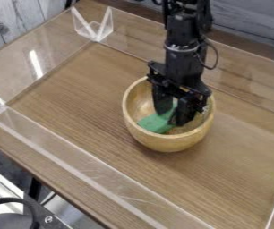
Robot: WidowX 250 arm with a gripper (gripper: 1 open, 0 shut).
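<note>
A light wooden bowl (164,138) sits right of centre on the wooden table (80,134). My black gripper (175,106) points down from the top into the bowl, its fingers over and among the contents. A green object (155,122) lies in the bowl, partly hidden behind the fingers. I cannot tell whether the fingers are open, shut or touching the green object.
Clear plastic pieces (94,27) stand at the table's upper left edge. Black cables or parts (8,219) lie at the lower left, off the table. The table's left and front areas are mostly bare.
</note>
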